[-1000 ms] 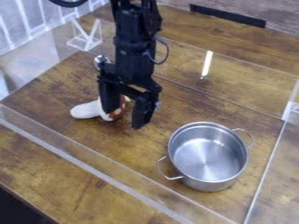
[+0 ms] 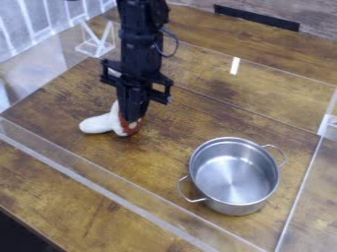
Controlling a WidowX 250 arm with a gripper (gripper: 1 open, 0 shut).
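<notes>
My black gripper [image 2: 129, 110] is low over the wooden table at centre-left, its tip at a white elongated object [image 2: 99, 124] with a red-brown part showing by the fingers. The fingertips overlap this object in the view, so whether they hold any of it cannot be told. A steel pot [image 2: 235, 177] with two handles stands at the lower right.
The wooden table [image 2: 93, 197] is clear at the front left and toward the back right. Clear panels or edges run along the left, front and right. A small white strip [image 2: 235, 66] lies at the back.
The arm and gripper have shifted left and slightly back, over the white object. The pot has not moved.
</notes>
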